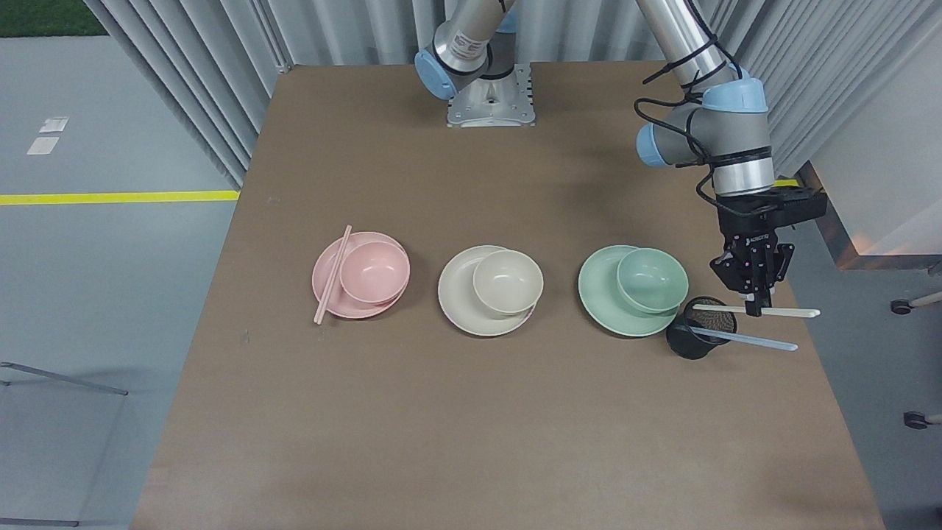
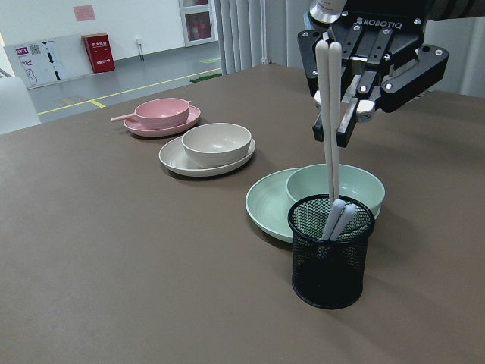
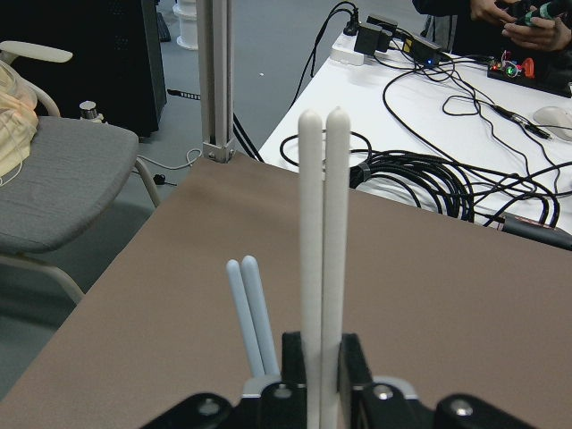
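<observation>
My gripper [image 1: 753, 302] is shut on a pair of white chopsticks [image 2: 330, 121], which stand nearly upright over the black mesh pen holder [image 2: 328, 269] in the left view, lower ends inside or just over its rim. In the wrist view the white chopsticks [image 3: 333, 250] rise between the fingers. Light blue chopsticks [image 1: 751, 338] rest in the holder [image 1: 691, 345]. Just beside it are a mint green plate [image 1: 606, 302] and bowl [image 1: 651, 277].
A white plate [image 1: 461, 304] with bowl [image 1: 507, 279] sits mid-table. At left is a pink plate [image 1: 344, 306] with bowl [image 1: 377, 269] and pink chopsticks [image 1: 332, 274]. The table's front [image 1: 503, 442] is clear.
</observation>
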